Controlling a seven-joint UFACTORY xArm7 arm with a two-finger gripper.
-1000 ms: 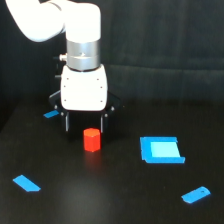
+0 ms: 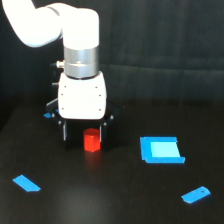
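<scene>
A small red block rests on the dark table, left of the middle. From above, the white arm's gripper reaches down around it. Its dark fingers are hard to make out against the black background. They look spread wider than the block, one well to its left and one close by its right side. Whether either finger touches the block cannot be told. The block's top edge lies close under the gripper's body.
On the right lies a pale blue square partly framed by blue tape. Blue tape strips mark the table at front left and front right. The table between block and square is clear.
My gripper has come down a little, and its fingers are now lower beside the red block. The block and the blue square have stayed where they were.
</scene>
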